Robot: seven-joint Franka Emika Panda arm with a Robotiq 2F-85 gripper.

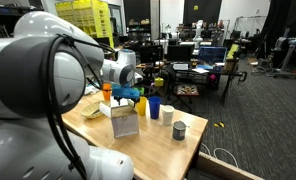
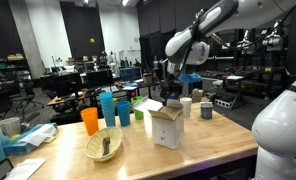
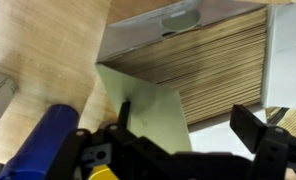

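Note:
A small white cardboard box (image 2: 168, 133) stands upright on the wooden table, its top partly open with flaps raised. Looking down in the wrist view, I see the brown corrugated inside (image 3: 213, 65) and a pale grey-green flap (image 3: 156, 112) slanting toward the left finger. My gripper is just over the box top, its two dark fingers spread wide apart. The flap's lower end lies by the left finger; whether they touch I cannot tell. In exterior view 1 the gripper (image 1: 127, 94) hangs directly above the box (image 1: 124, 122).
Beside the box are a blue cup (image 1: 155, 107), a white cup (image 1: 167, 116) and a grey can (image 1: 179, 130). A wicker basket (image 2: 104, 144) and an orange cup (image 2: 90, 121) stand on the other side. Bare table (image 1: 160, 153) lies in front.

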